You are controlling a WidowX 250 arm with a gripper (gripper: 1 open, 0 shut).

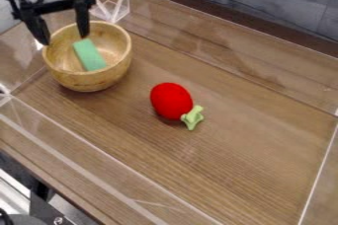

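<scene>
My gripper (50,10) hangs open at the top left, its dark fingers pointing down over the back left of a tan bowl (117,74). A mint-green block (89,55) lies inside the bowl. A red tomato-like object (172,101) with a small pale-green piece (193,118) at its lower right lies near the middle of the table.
The wooden table (244,170) is bare across its right and front. A clear, crumpled plastic-like item (111,8) is behind the bowl. A dark object, partly cut off, is at the lower left corner.
</scene>
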